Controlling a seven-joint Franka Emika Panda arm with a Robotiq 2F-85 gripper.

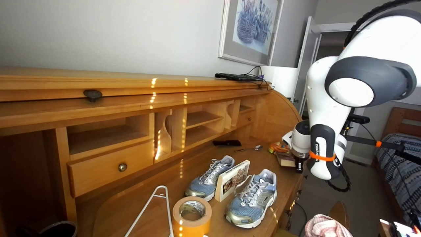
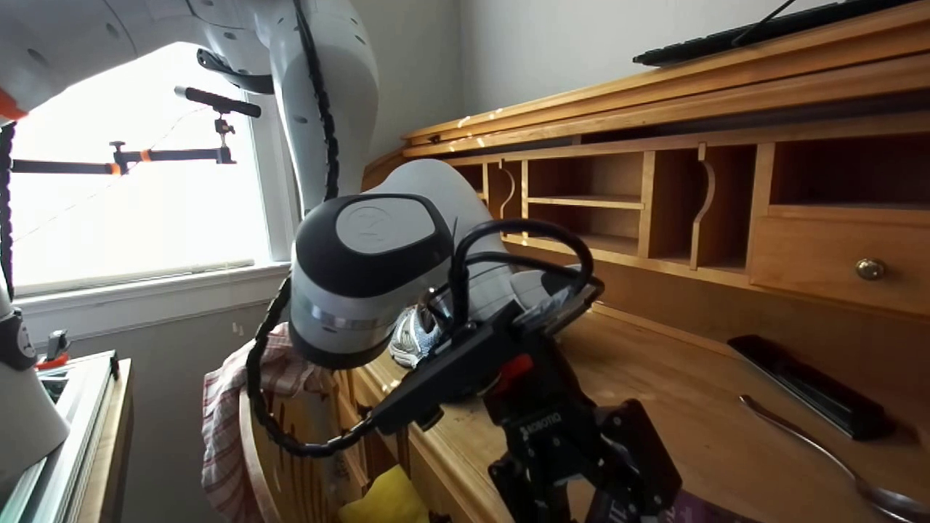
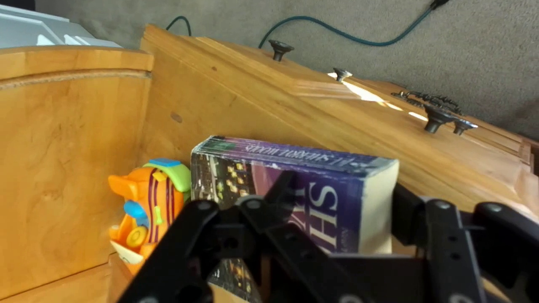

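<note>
A thick paperback book with a purple and dark picture cover lies at the desk's end, beside the open front edge above the drawers in the wrist view. My gripper is over it with its fingers apart: one dark finger crosses the cover, the other is by the pale page edge. Contact with the book cannot be made out. From exterior view 1 the gripper is at the book's near side, and the book is partly covered by the arm. Exterior view 2 cuts off the fingertips at the bottom.
An orange toy touches or nearly touches the book's far end. Along the desk lie a spoon, a black case, two shoes flanking a framed picture, and an orange tape roll. The desk's middle has free room.
</note>
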